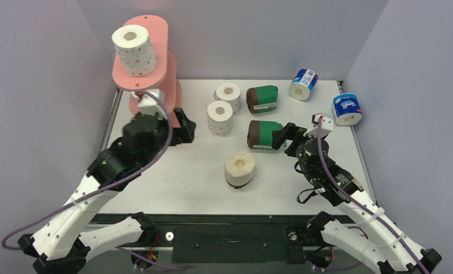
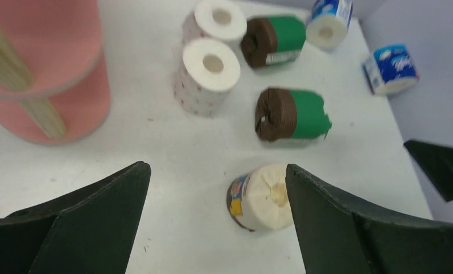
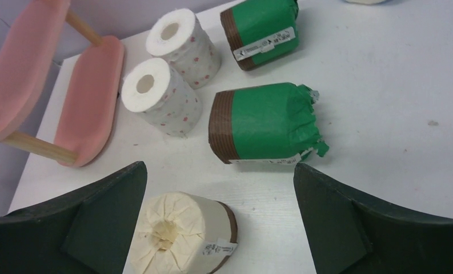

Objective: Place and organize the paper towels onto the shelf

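Observation:
One white flowered roll [image 1: 135, 50] stands upright on the top tier of the pink shelf [image 1: 156, 27]. My left gripper is open and empty, held above the table in front of the shelf. Above the table's right half, my right gripper is also open with nothing between its fingers. Below it are a green wrapped roll [image 3: 265, 124] on its side and a cream roll [image 3: 181, 237]. Two more flowered rolls, a near one [image 1: 219, 117] and a far one [image 1: 228, 94], stand mid-table. Another green roll [image 1: 262, 99] lies behind.
Two blue-wrapped rolls, one at the back [image 1: 303, 84] and one by the right wall [image 1: 347, 109], sit toward the table's right edge. The white table [image 1: 178, 182] is bare at front left. The lower shelf tiers look empty where visible.

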